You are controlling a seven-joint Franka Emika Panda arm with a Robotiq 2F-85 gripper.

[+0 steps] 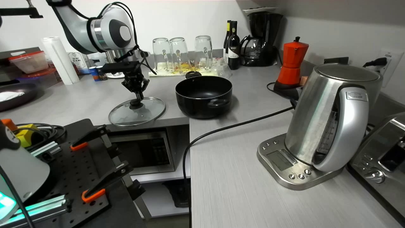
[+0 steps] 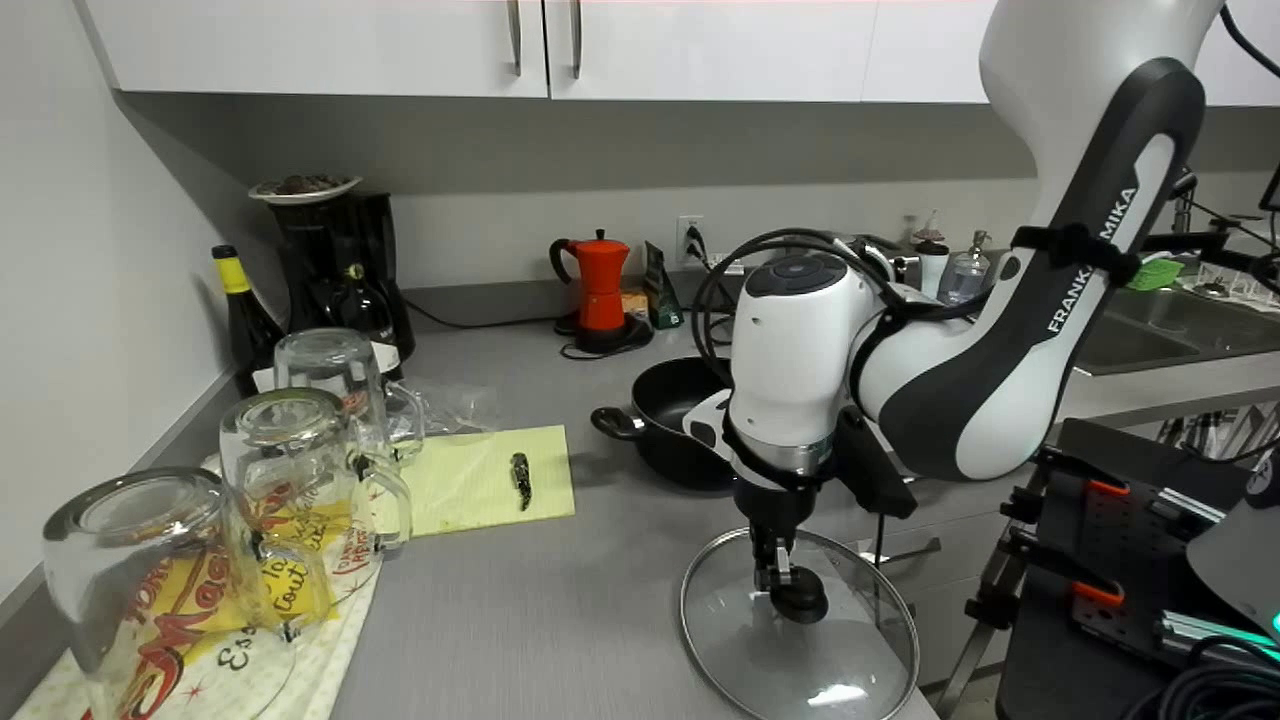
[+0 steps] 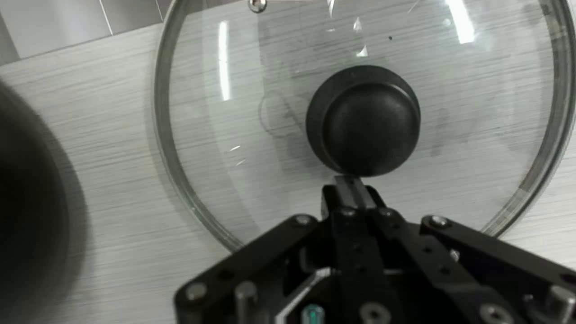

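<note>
The glass lid [image 1: 123, 114] lies on the grey counter close to its front edge, its round black knob [image 3: 370, 127] facing up. My gripper is shut, with nothing showing between its fingers. In the wrist view the fingertips meet right at the rim of the knob, beside it and not around it. From the other side, the gripper [image 2: 775, 578] points down over the lid, close against the knob. To one side of the lid stands an open black pot [image 1: 205, 102], empty as far as its inside shows.
Upside-down glass mugs [image 2: 282, 468] stand on a cloth behind the lid. A black cable [image 1: 227, 125] crosses the counter towards the steel kettle [image 1: 319, 117]. Bare counter [image 2: 516, 624] lies between the mugs and the lid.
</note>
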